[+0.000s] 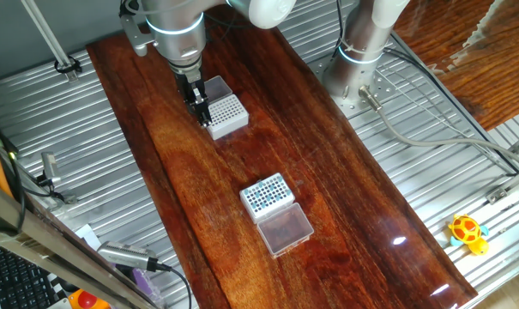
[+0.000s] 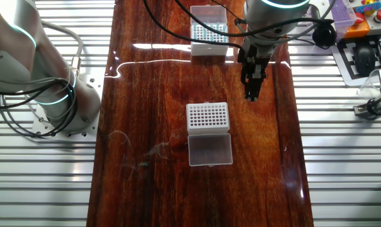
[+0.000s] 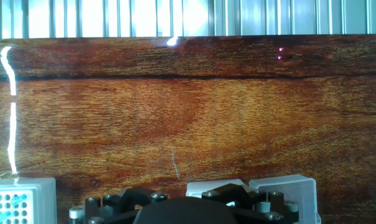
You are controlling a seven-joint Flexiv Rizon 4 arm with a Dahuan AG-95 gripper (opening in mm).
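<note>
My gripper points down above the table, to one side of the two tip racks; nothing shows held in it. In exterior view 1 it overlaps the left edge of the white rack, whose top is a grid of open holes with no blue visible. That rack's clear lid lies folded back. The other rack has blue pieces in many holes, and its lid is also open. In the wrist view, the blue-dotted rack sits lower left. Dark finger linkages hide part of the white rack; the fingertips are unclear.
Bare brown wood lies between and beside the racks. Dark cables cross exterior view 2 near the arm. My own arm's column stands beside the table. A toy turtle rests on the metal slats.
</note>
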